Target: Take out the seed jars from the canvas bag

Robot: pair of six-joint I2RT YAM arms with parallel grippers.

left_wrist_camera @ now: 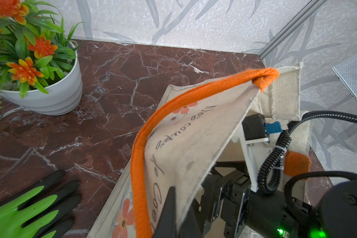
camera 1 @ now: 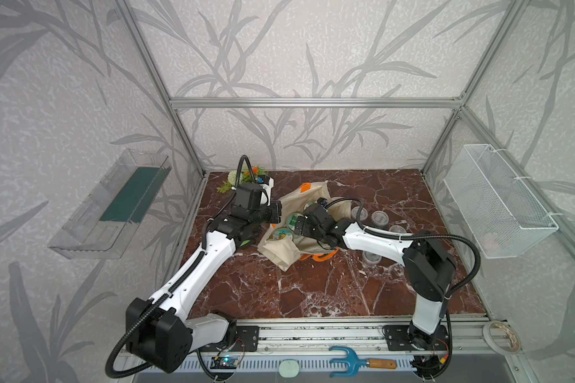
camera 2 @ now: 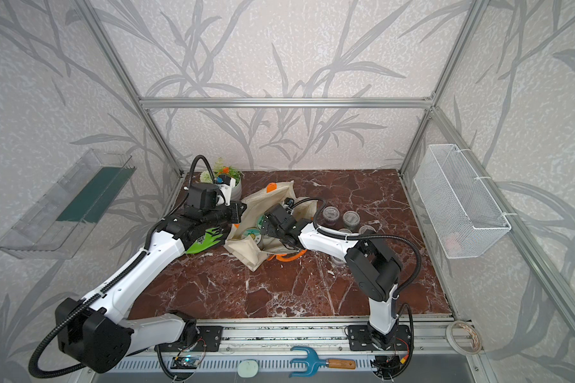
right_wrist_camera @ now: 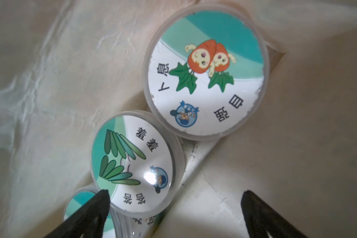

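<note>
The canvas bag (camera 1: 279, 255) lies open at mid-table, its orange strap (left_wrist_camera: 136, 158) at the left side. My left gripper is shut on the bag's edge, the cloth running between its dark fingers. Inside the bag, my right gripper stands open with nothing held. The right wrist view shows a carrot-lid seed jar (right_wrist_camera: 206, 75) and a leaf-lid seed jar (right_wrist_camera: 132, 162) close together. A third seed jar (right_wrist_camera: 80, 202) is partly hidden behind one finger (right_wrist_camera: 93, 216).
Several clear jars (camera 1: 379, 219) stand right of the bag, near the right arm. A potted plant (left_wrist_camera: 43, 95) and a green-black glove (left_wrist_camera: 27, 210) lie to the left. A white wire basket (camera 1: 501, 201) hangs at the right wall. The front table is clear.
</note>
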